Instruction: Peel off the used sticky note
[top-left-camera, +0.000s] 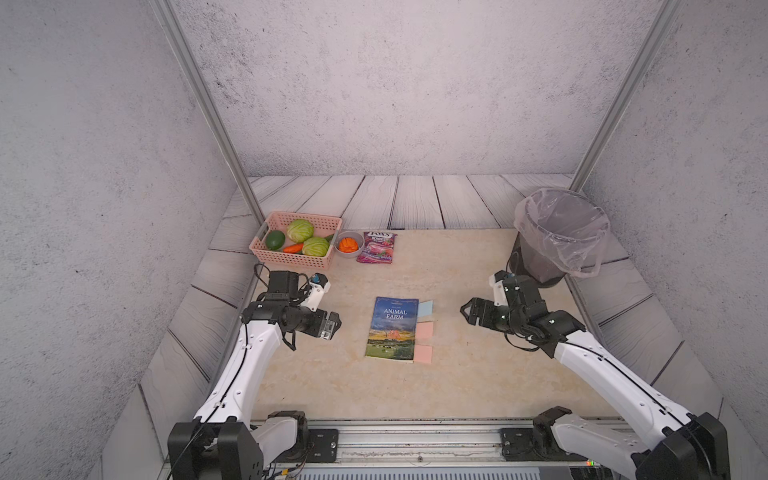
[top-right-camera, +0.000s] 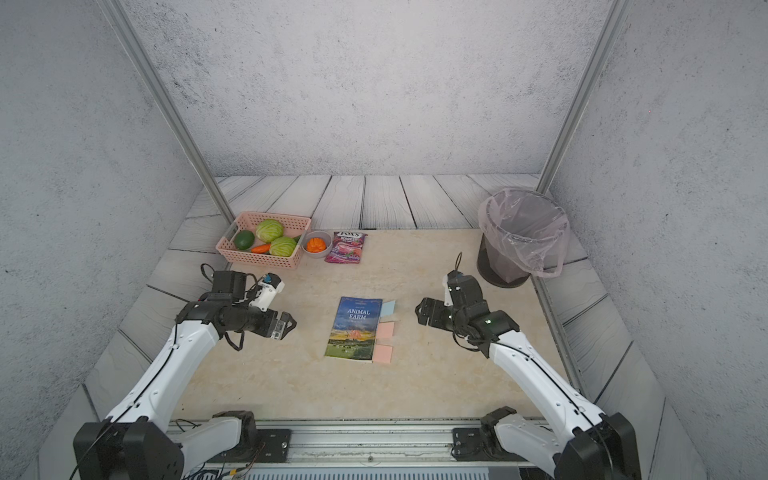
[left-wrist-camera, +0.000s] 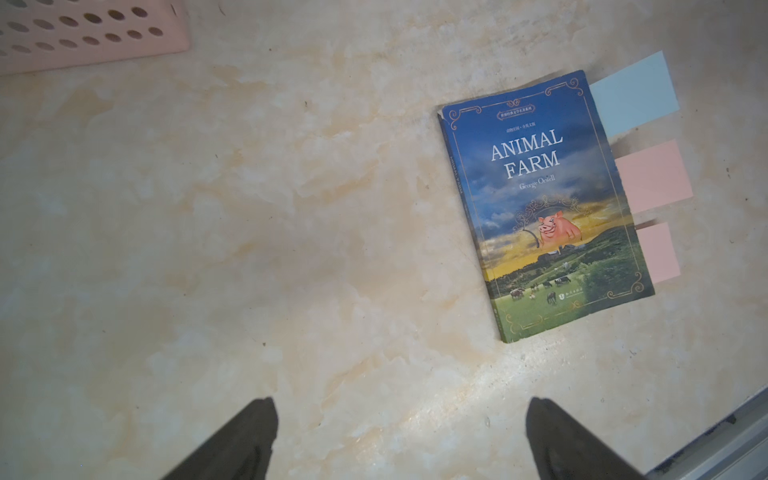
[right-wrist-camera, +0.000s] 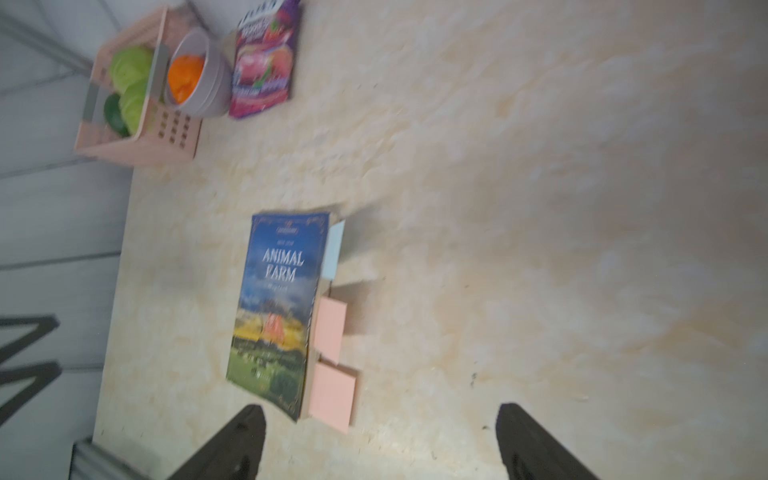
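The Animal Farm book lies flat mid-table. Sticking out from its right edge are a blue sticky note and two pink notes, the middle one and the lower one. My left gripper is open over bare table to the left of the book, with nothing between its fingers. My right gripper hangs right of the notes, fingers apart and empty; its wrist view is blurred.
A pink basket of vegetables, a bowl of orange pieces and a purple packet sit at back left. A lined bin stands at back right.
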